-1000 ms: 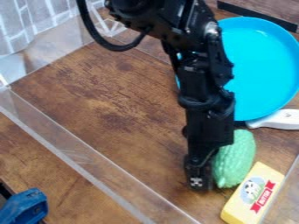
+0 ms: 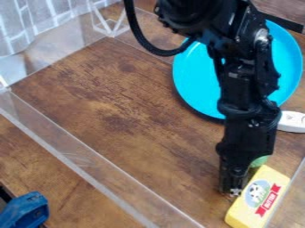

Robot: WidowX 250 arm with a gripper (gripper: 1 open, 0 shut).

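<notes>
My black gripper (image 2: 234, 181) points down at the lower right of the camera view, low over the wooden floor just left of a yellow box (image 2: 256, 200) with a red label and a face print. A green object (image 2: 259, 162) is mostly hidden behind the gripper, with a small part showing at its right. Whether anything is between the fingertips is hard to see.
A blue plate (image 2: 192, 78) lies behind the arm, with a white handled utensil (image 2: 295, 120) at the right edge. Clear plastic walls border the area. A blue object (image 2: 24, 210) sits outside at the lower left. The middle-left wooden floor is bare.
The gripper and arm have shifted to the right, now covering most of the green object, which was in fuller view earlier.
</notes>
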